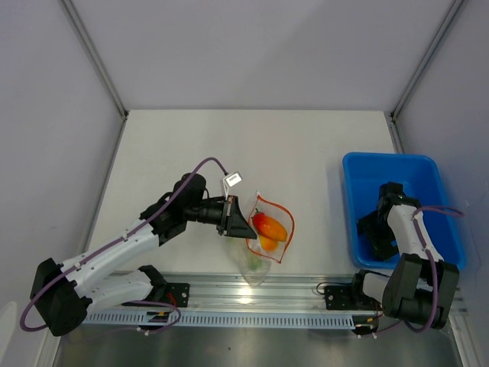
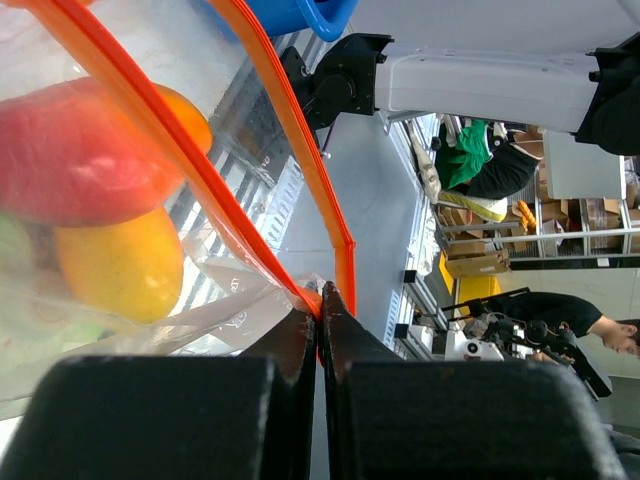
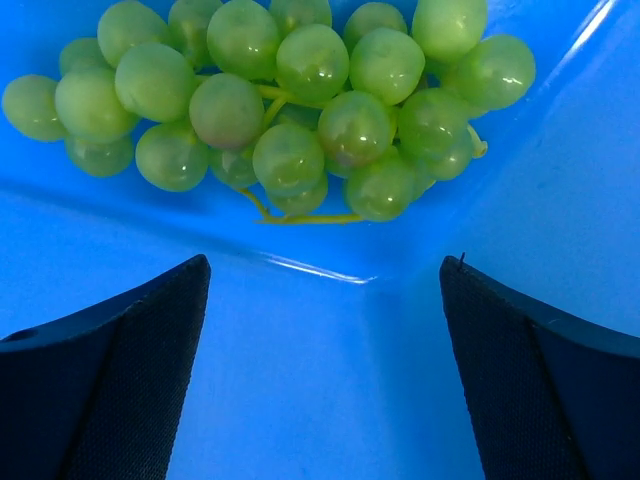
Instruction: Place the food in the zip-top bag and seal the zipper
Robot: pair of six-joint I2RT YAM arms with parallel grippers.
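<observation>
A clear bag with an orange zipper (image 1: 289, 215) lies gaping near the table's front edge. Inside it are a red-orange fruit (image 2: 90, 155), a yellow-orange fruit (image 2: 120, 265) and something pale green, blurred by the plastic. At one end of the zipper, my left gripper is shut on the bag's edge. My right gripper stands open inside the blue bin, with nothing between its fingers. Green grapes (image 3: 290, 110) lie on the bin floor just beyond those fingertips; the arm hides them from above.
The blue bin (image 1: 355, 164) stands at the table's right side, its walls close around my right gripper. Bare table (image 1: 206, 138) spreads behind the bag and between bag and bin. A metal rail (image 1: 252, 317) runs along the front edge.
</observation>
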